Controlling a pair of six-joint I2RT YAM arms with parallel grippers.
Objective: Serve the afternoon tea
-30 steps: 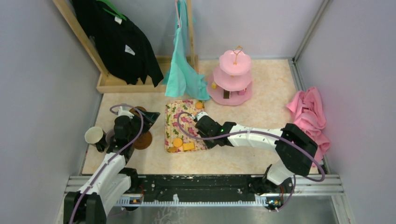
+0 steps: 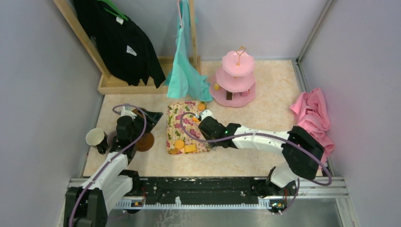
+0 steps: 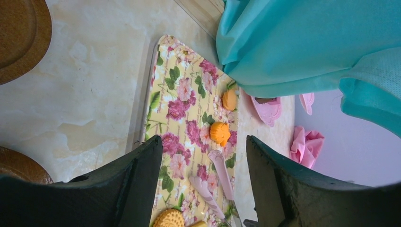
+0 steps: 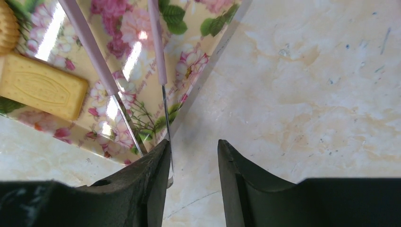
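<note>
The floral tray [image 2: 176, 118] holds orange treats [image 3: 220, 133], a rectangular biscuit [image 4: 42, 85] and two pink-handled utensils [image 4: 87, 45] with thin metal shafts. My right gripper is open over the tray's edge, one fingertip by a metal shaft, nothing clearly between its fingers. My left gripper is open to the left of the tray, empty. The pink three-tier stand [image 2: 239, 61] stands at the back right with small items on it.
Brown round mats [image 2: 145, 144] and a white-and-black mug [image 2: 94, 138] lie at the left. A teal garment [image 2: 182, 71] hangs down near the tray's back edge. Pink cloth [image 2: 312, 113] is heaped at the right. The front-right table is fairly clear.
The right arm has shifted slightly at the tray's right front. The left arm is nearly still. The objects look unmoved.
</note>
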